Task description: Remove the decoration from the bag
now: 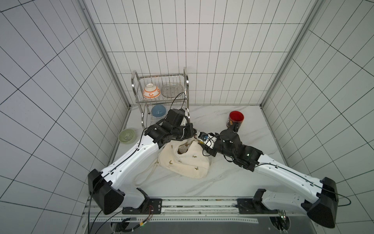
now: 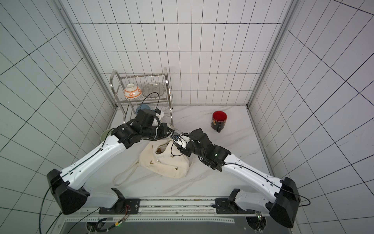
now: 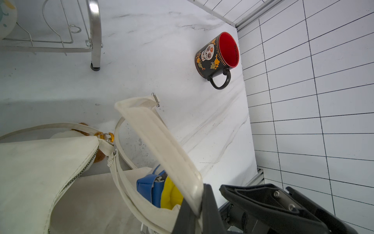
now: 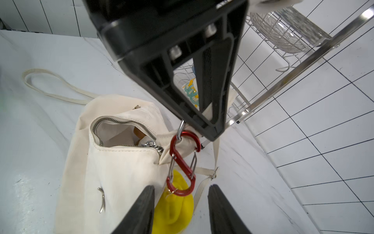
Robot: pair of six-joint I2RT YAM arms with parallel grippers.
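The cream bag (image 1: 183, 163) lies on the counter with its zip opening upward. In the right wrist view my left gripper is shut on the cream bag strap. Just below its fingertips a red carabiner (image 4: 181, 163) hangs from a metal ring. Behind and below the carabiner shows a yellow decoration, with a blue part (image 3: 150, 191) beside it in the left wrist view. My right gripper stands open, its two fingers (image 4: 140, 210) either side of the carabiner's lower end in view; I cannot tell whether they touch it.
A black mug with a red inside (image 1: 236, 115) stands behind the right arm. The metal dish rack (image 1: 161, 99) stands at the back left, close to the left gripper. A green bowl (image 1: 127, 136) sits left of the bag. The counter right of the bag is clear.
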